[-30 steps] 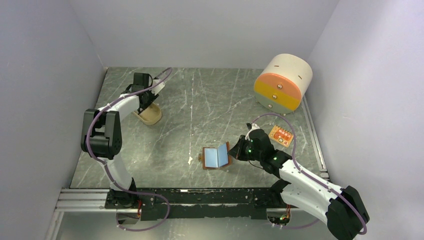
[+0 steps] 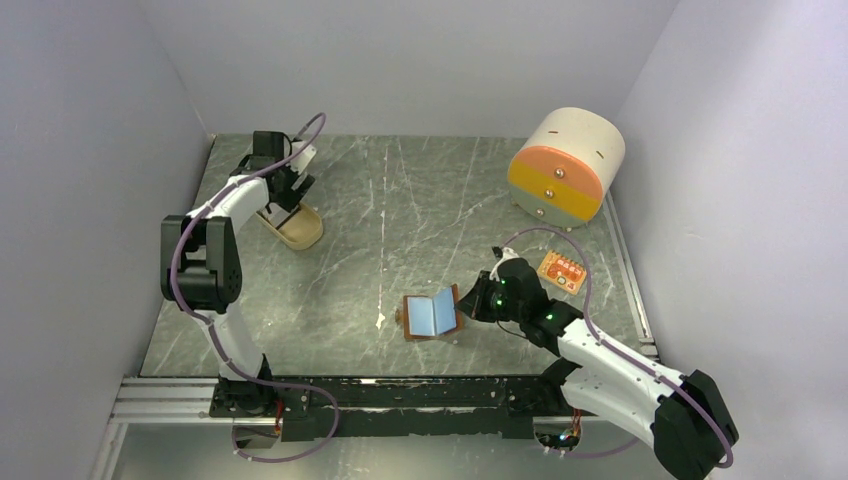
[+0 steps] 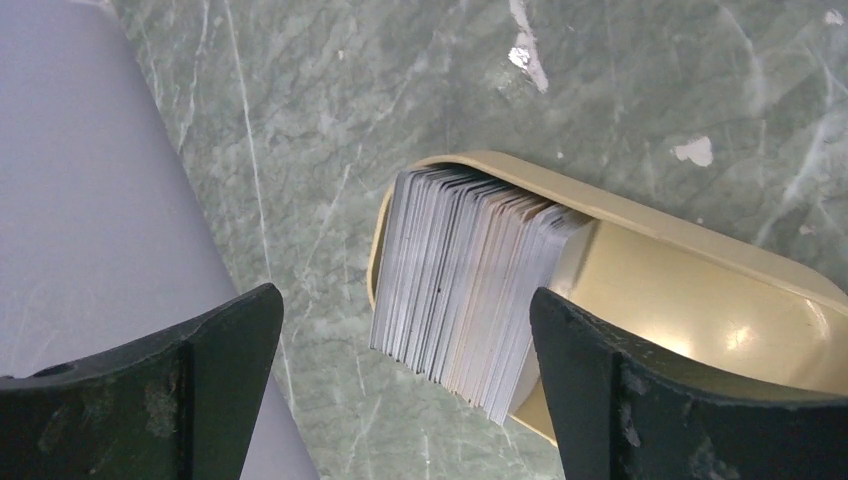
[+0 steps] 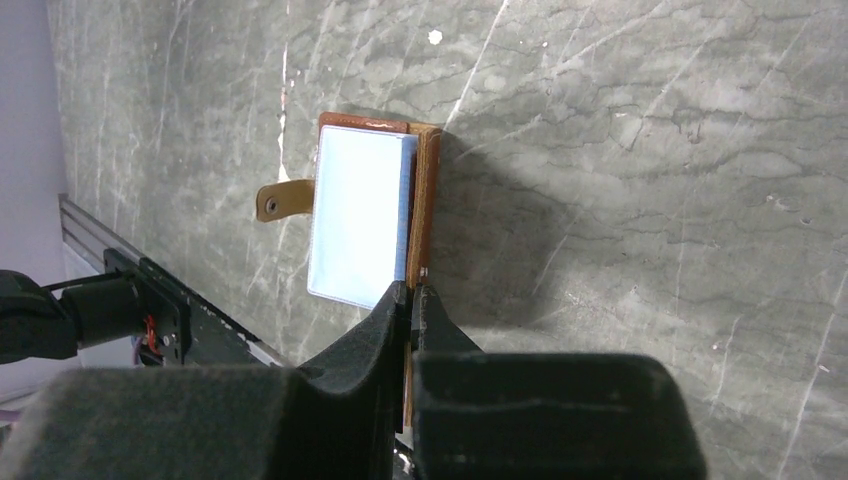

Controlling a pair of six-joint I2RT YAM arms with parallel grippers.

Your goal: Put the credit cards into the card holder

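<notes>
A row of several credit cards [image 3: 460,275] stands on edge, packed at one end of the beige tray [image 3: 690,235]. Above them my left gripper is open, its fingers spread on either side of the row and nothing held. In the top view the left arm partly covers that tray [image 2: 303,236]. The brown card holder [image 2: 422,335] lies spread open near the table's front, showing light-blue inner pages. My right gripper is shut on one cover edge of the card holder [image 4: 425,190], whose strap with a snap sticks out on the far side.
A rounded cabinet [image 2: 572,160] with coloured drawers stands at the back right. In front of it lies an orange booklet [image 2: 562,272]. The table's middle is bare, and a wall rises close behind the left arm.
The left gripper has shifted left and towards the back over the tray, and its fingers look more spread than before. My right arm and the card holder have stayed put.
</notes>
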